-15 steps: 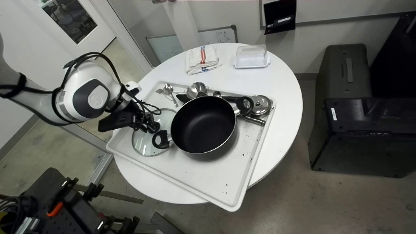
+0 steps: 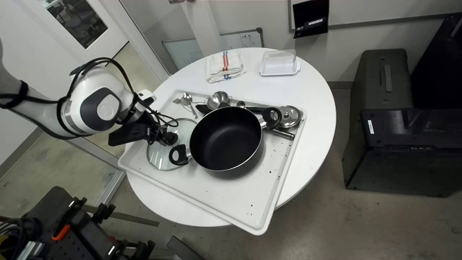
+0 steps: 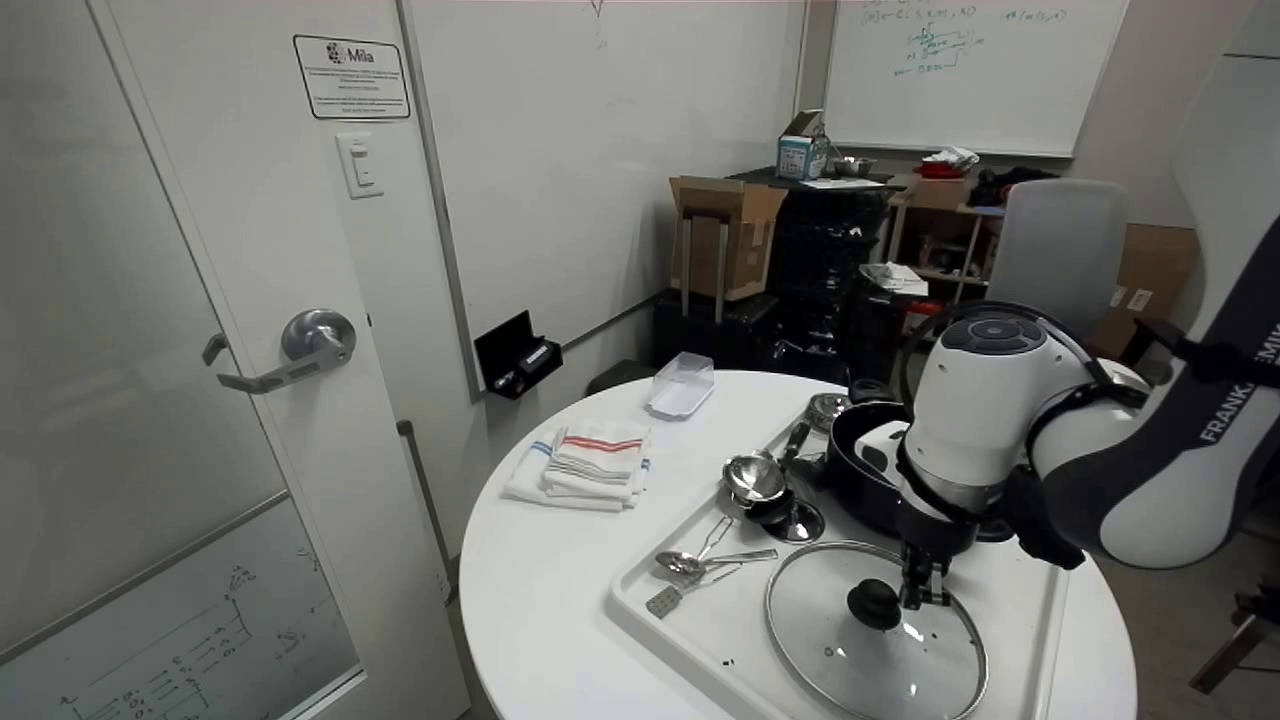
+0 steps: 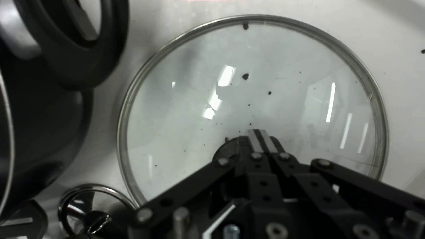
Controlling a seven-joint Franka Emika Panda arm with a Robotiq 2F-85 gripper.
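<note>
A round glass lid [image 4: 179,99] with a steel rim lies flat on the white tray [image 2: 208,195]. Its black knob [image 3: 873,604] points up from the centre. My gripper [image 3: 924,596] is low over the lid, right beside the knob in exterior view 2; contact between them cannot be made out. In the wrist view the fingers [image 4: 255,141] are together with nothing seen between them, and they partly hide the knob [image 4: 229,150]. A black pot [image 2: 227,138] stands empty on the tray beside the lid, one looped handle [image 2: 178,155] reaching over the lid's edge in exterior view 1.
Small utensils [image 3: 696,562], a steel bowl [image 2: 218,100] and a small steel lid [image 2: 289,117] lie along the tray's back side. Folded towels [image 2: 225,66] and a clear-topped dish [image 2: 279,63] sit on the table behind. The tray's front part is clear.
The glass lid has shifted slightly toward the tray's back, upward in exterior view 1. My arm has barely moved, and the pot stays where it was.
</note>
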